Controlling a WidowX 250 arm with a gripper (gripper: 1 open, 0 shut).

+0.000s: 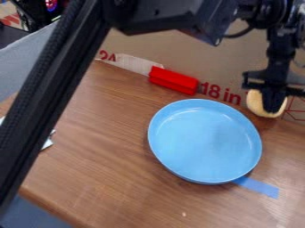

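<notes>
My black gripper (274, 89) hangs at the right, against a pale yellow round object (262, 105) that stands near the cardboard wall, behind and right of the blue plate (202, 141). The gripper looks shut; whether anything is between its fingers is hidden. The plate is empty. A red block-like object (173, 80) lies behind the plate, along the wall.
A cardboard wall (215, 58) closes off the back. A strip of blue tape (258, 187) lies beside the plate. A pale cloth (48, 140) is partly hidden by my arm at the left. The wooden table (95, 169) is clear at front left.
</notes>
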